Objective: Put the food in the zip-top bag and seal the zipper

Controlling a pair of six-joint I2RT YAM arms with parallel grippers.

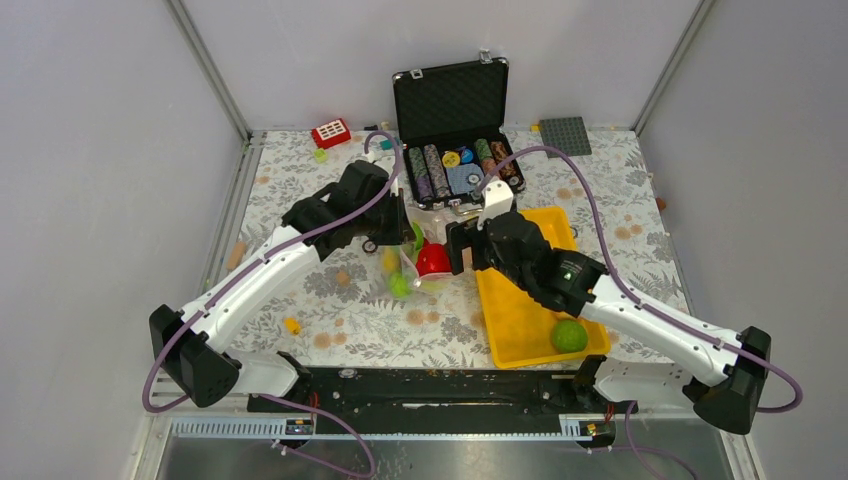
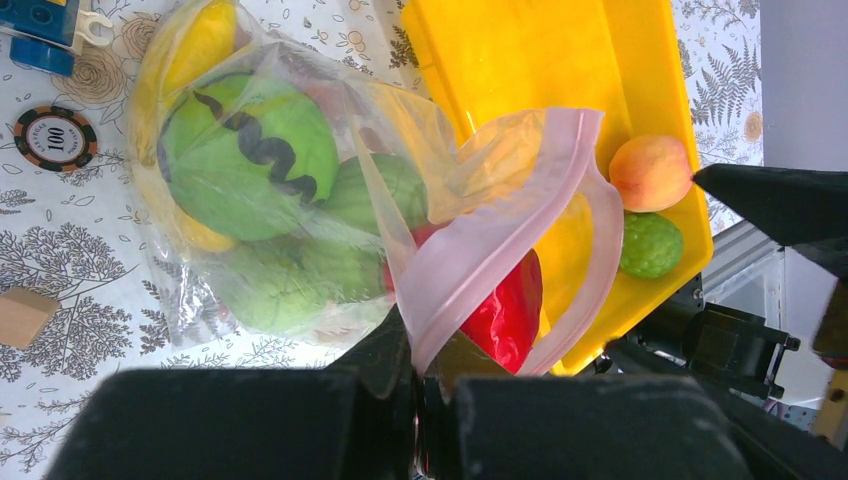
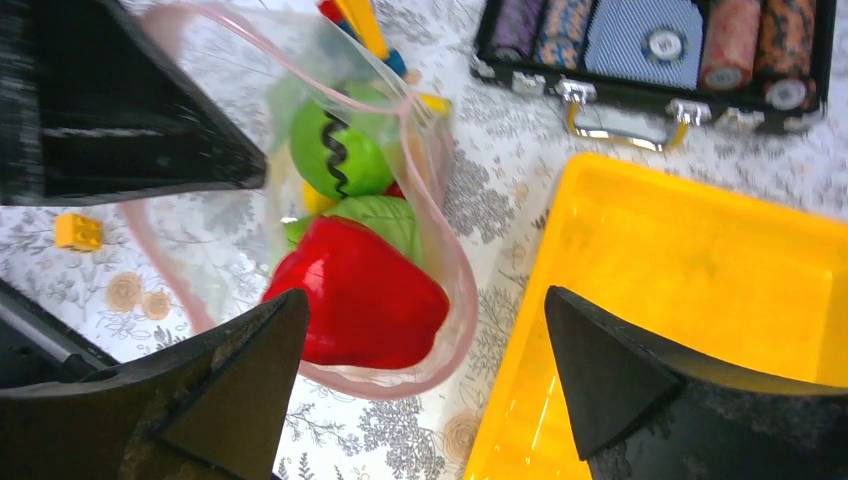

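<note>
The clear zip top bag (image 2: 470, 260) gapes at its pink-edged mouth, and my left gripper is shut on that rim. Inside lie a green food with a dark wavy stripe (image 2: 255, 150), a yellow food (image 2: 200, 45), other green pieces and, just within the mouth, a red pepper (image 3: 365, 300). My right gripper stands open with empty space between its fingers, above and to the right of the bag mouth. From above, the right gripper (image 1: 458, 250) hovers beside the red pepper (image 1: 433, 260), apart from it.
The yellow tray (image 1: 515, 320) on the right holds a peach (image 2: 650, 173) and a green fruit (image 1: 569, 336). An open case of chips (image 1: 450, 100) stands at the back. A loose chip (image 2: 55, 138) and a wooden block (image 2: 25, 317) lie left of the bag.
</note>
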